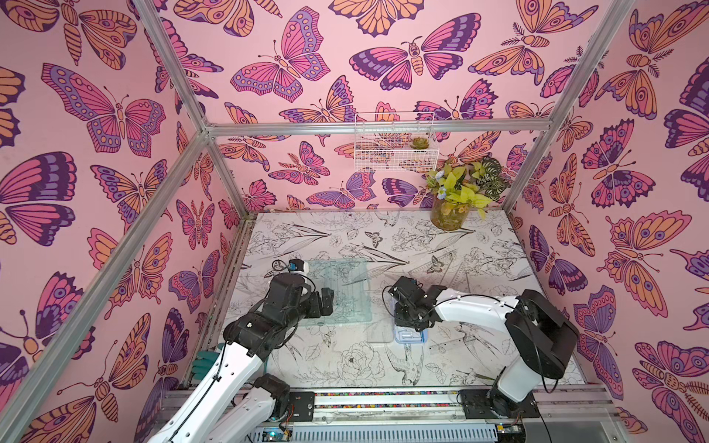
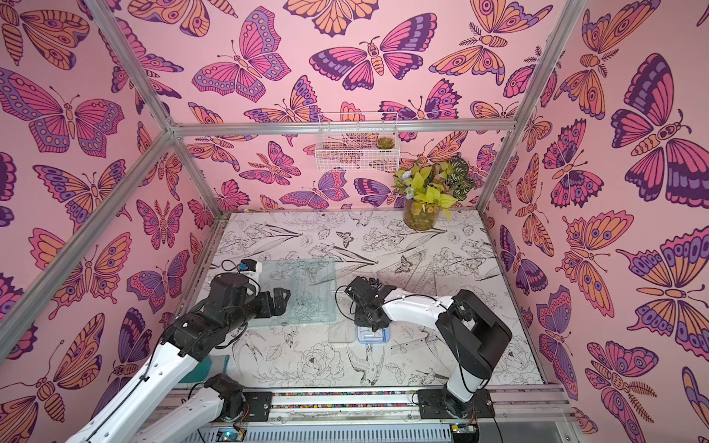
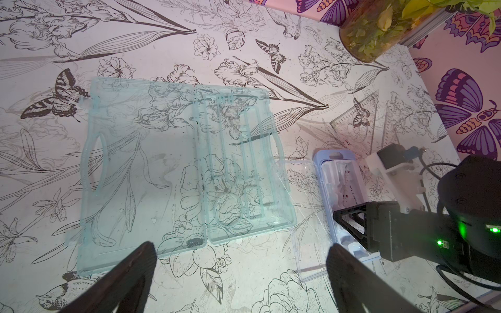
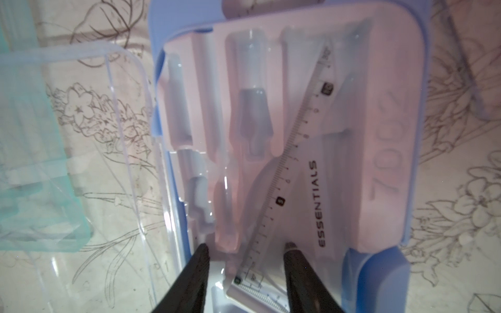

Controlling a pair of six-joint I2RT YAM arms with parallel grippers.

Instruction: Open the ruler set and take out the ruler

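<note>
The ruler set's case lies open, its blue tray [image 4: 388,156] on the right and its clear lid [image 4: 120,104] folded out to the left. Inside the tray, a clear triangular ruler [image 4: 279,198] with scale marks rests at a slant. Over the lower end of that triangle is my right gripper, its fingers part open with a fingertip on each side of the scale edge; whether they touch it I cannot tell. My left gripper stands open and empty above the table, away from the case.
A large open teal clear case [image 3: 146,182] lies left of the ruler set, close to the lid. Loose clear triangles [image 3: 357,125] lie behind the tray. A plant in a glass vase [image 1: 450,214] stands at the back right. The front middle of the table is free.
</note>
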